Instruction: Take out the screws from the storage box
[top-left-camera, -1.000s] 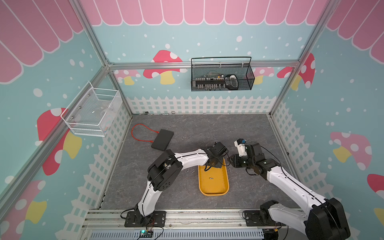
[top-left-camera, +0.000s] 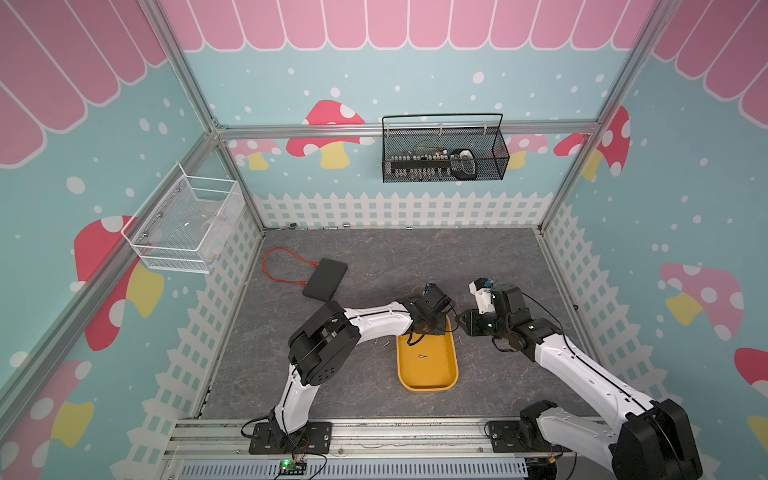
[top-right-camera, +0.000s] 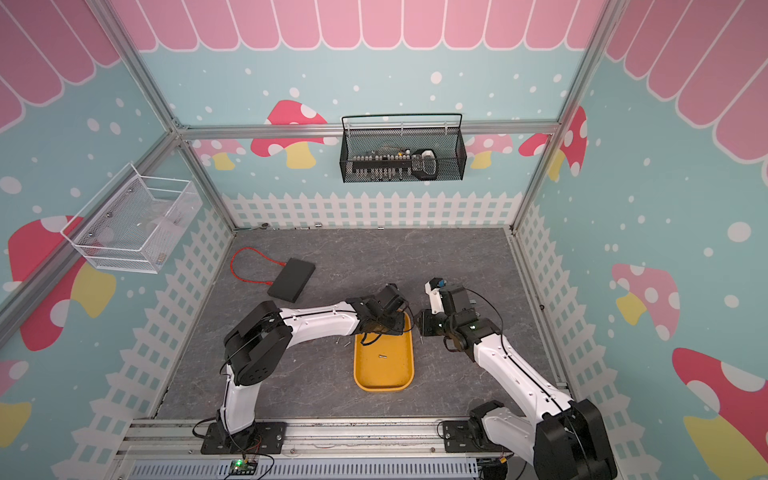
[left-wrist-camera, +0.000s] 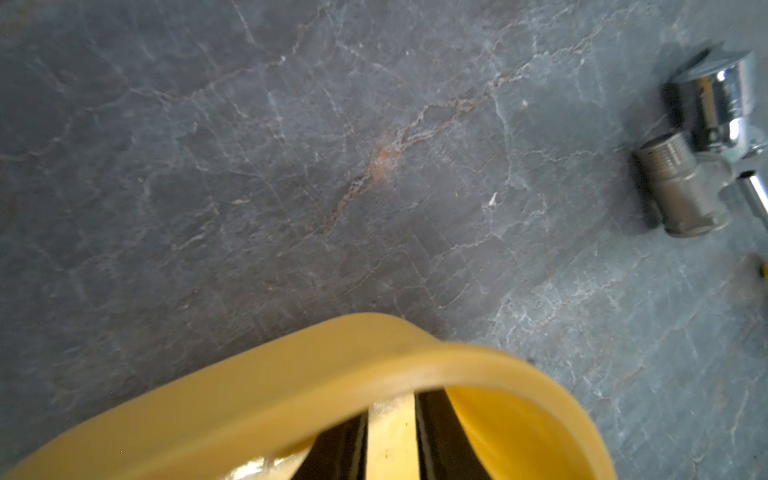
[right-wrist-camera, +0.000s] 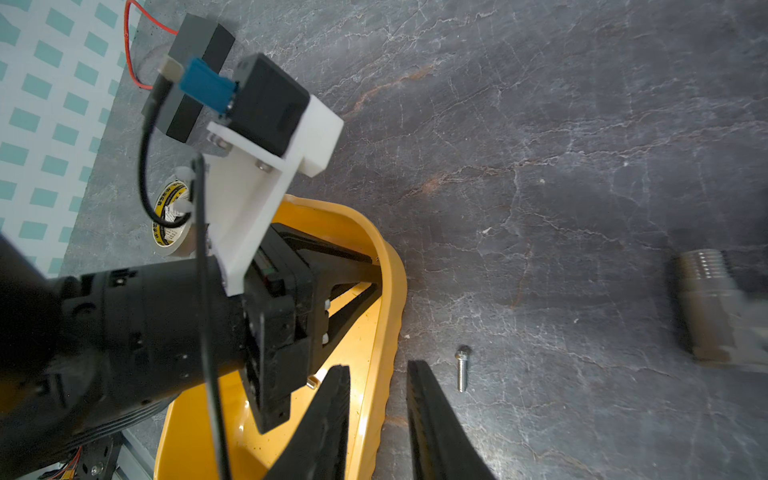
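Observation:
The orange storage box (top-left-camera: 428, 389) sits on the grey table; one screw (top-left-camera: 422, 356) shows on its floor. Another screw (right-wrist-camera: 462, 368) lies on the table to the box's right, and a small screw (top-left-camera: 387, 343) lies left of it. Inside the far end of the box, my left gripper has its fingers apart, close to the side wall; no screw shows between them in the left wrist view, where the rim (left-wrist-camera: 376, 376) partly hides them. My right gripper is partly open over the right wall, apparently empty; whether it touches the wall cannot be told.
Metal pipe fittings (left-wrist-camera: 688, 188) lie to the right on the table. A tape roll (right-wrist-camera: 170, 214) stands beyond the left arm. A black block with a red cord (top-left-camera: 325, 278) lies at the back left. Behind the box, the table is clear.
My left arm has shifted slightly left over the last second, its gripper staying at the box's far end. The right arm and the box look still.

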